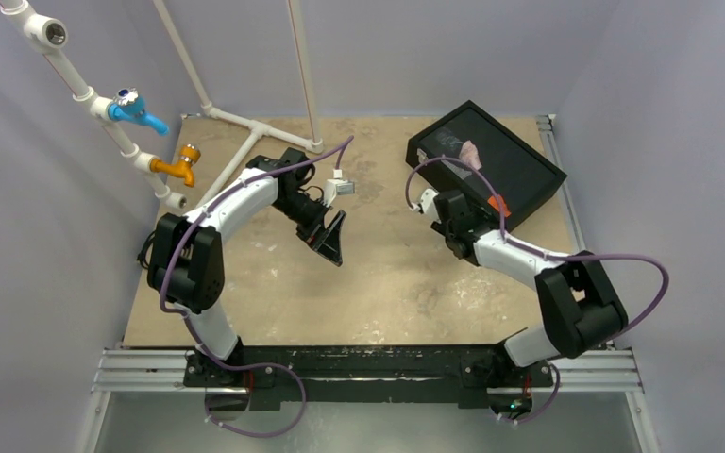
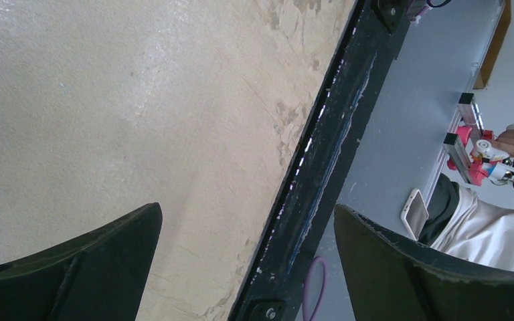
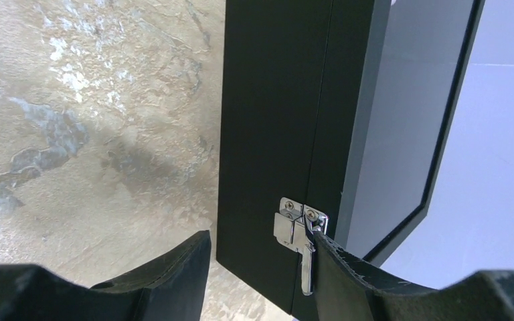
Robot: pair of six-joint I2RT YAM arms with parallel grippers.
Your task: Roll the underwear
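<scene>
A black case (image 1: 491, 151) lies at the back right, a pink item on or in its top. My right gripper (image 1: 437, 222) is at the case's front side; in the right wrist view a metal latch (image 3: 288, 227) on the case's black side (image 3: 274, 120) sits at the right fingertip, and whether the fingers grip anything is hard to see. My left gripper (image 1: 328, 236) is open over bare table (image 2: 160, 120), with nothing between its fingers. I cannot make out underwear clearly.
A white pipe frame with a blue tap (image 1: 137, 115) and an orange tap (image 1: 175, 168) stands at the left. The centre of the tabletop (image 1: 387, 283) is clear. The table's front edge lies within my left gripper's view.
</scene>
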